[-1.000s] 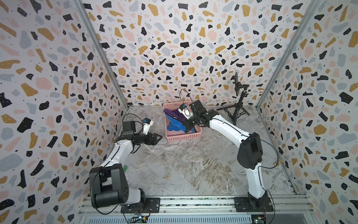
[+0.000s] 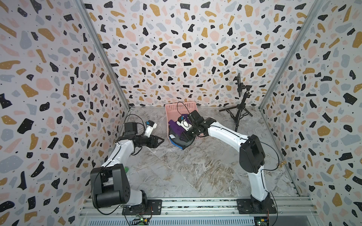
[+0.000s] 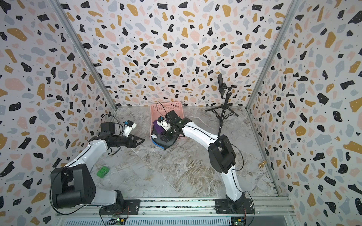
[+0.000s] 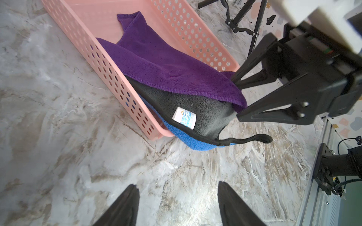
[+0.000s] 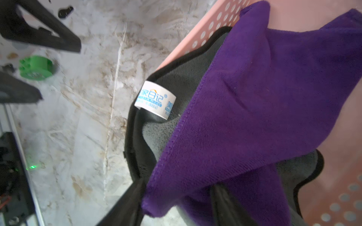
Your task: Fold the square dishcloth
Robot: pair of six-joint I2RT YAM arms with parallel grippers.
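A purple cloth [image 5: 271, 86] lies over a dark grey pad [image 4: 203, 113] with a white label [image 4: 184, 117] and blue underside [image 4: 190, 141], draped over the near part of the pink basket [image 2: 180, 106]. My right gripper is over the purple cloth's near corner, fingertips apart and blurred; whether it grips the fold cannot be told. Left of the basket, my left gripper stands open above the marble surface, nothing between its fingers.
A black tripod [image 2: 241, 109] stands at the back right. A green block [image 3: 103, 171] lies at the left. The marble table [image 3: 188, 173] is clear in front of the basket.
My right gripper has shifted down and left. The grey pad now shows, hanging over the basket's front, where blue cloth lay inside about a second ago. The left arm barely moved.
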